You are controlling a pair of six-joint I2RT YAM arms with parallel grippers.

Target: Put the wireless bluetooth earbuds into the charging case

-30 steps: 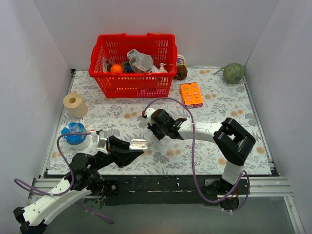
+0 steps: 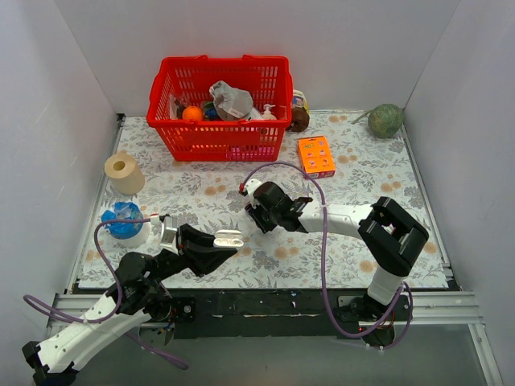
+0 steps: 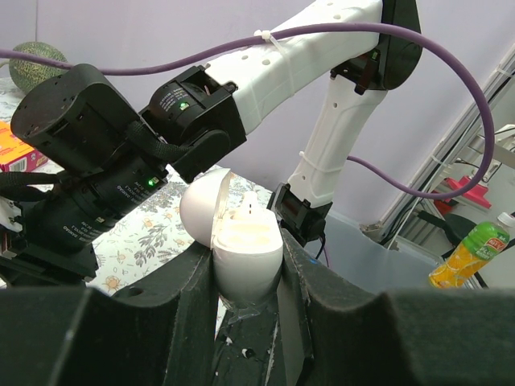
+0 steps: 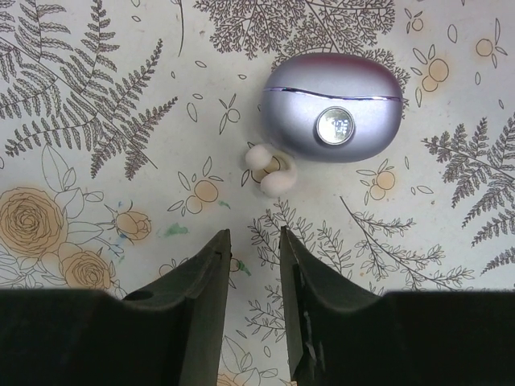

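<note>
My left gripper (image 2: 228,238) is shut on a white charging case (image 3: 248,249), holding it above the table's front edge with its lid raised; the inside cannot be made out clearly. On the patterned cloth in the right wrist view lies a small white clip-shaped earbud (image 4: 279,182), two rounded ends joined by a curved band. Just beyond it is a closed, shiny grey-purple case (image 4: 333,135) with a round badge. My right gripper stands open over the cloth, its fingertips short of the earbud and slightly left of it, nothing between them.
At the back stands a red basket (image 2: 217,145) full of items. An orange box (image 2: 316,156) and a green round object (image 2: 385,121) lie to the right. A paper roll (image 2: 124,174) and blue bag (image 2: 123,219) occupy the left. The cloth's centre is mostly clear.
The right arm has shifted slightly to the right and toward the front, and its fingers look farther apart now. My left arm and the white case have stayed put.
</note>
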